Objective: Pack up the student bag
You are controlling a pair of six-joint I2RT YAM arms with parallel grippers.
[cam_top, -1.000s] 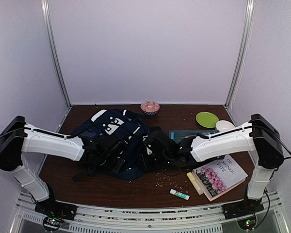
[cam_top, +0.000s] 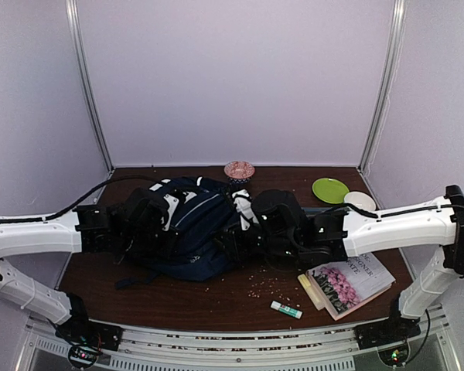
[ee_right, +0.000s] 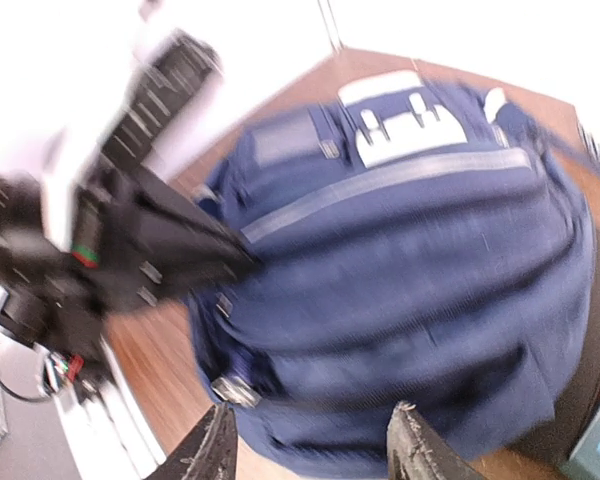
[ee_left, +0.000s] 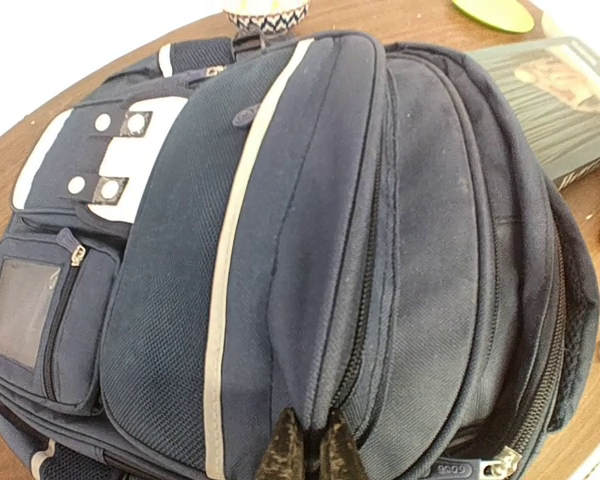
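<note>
The navy backpack (cam_top: 201, 255) lies on the left and middle of the table, its front pockets, white buckle panel and zippers showing (ee_left: 430, 200). My left gripper is shut on the bag's fabric beside the front zipper. My right gripper stands part open over the bag's right side, fingers apart with nothing visible between them; its view is blurred. A book with pink flowers (cam_top: 352, 282), a glue stick (cam_top: 286, 309) and a dark-covered book (ee_left: 550, 110) lie right of and in front of the bag.
A patterned bowl (cam_top: 239, 168) stands at the back; a green plate (cam_top: 330, 189) and white bowl (cam_top: 359, 199) are at the back right. The table's front middle holds scattered small crumbs. Both arms reach close together over the bag.
The left arm has drawn upward and slightly leftward at the bag. The right arm has risen and shifted, with its gripper still near the bag's right side.
</note>
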